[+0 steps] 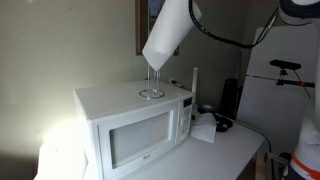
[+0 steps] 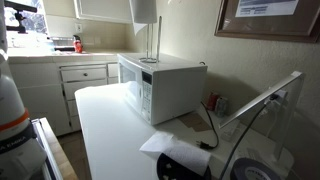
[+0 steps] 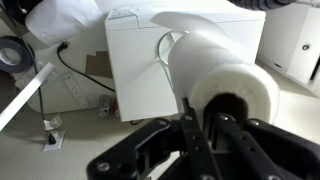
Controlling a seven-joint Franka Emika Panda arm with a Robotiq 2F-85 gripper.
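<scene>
A white paper towel roll hangs tilted over the microwave in the first exterior view. Below it, on the microwave's top, stands a wire holder with a round base and upright rods. The second exterior view has the roll cut by the top edge, above the holder. From the wrist, my gripper is shut on the near end of the roll, whose dark core opening faces me. The holder's ring shows partly behind the roll. Whether a rod enters the core is hidden.
A white sheet and a dark round pan lie on the counter beside the microwave. A white bar leans near the wall. Open counter lies before the microwave.
</scene>
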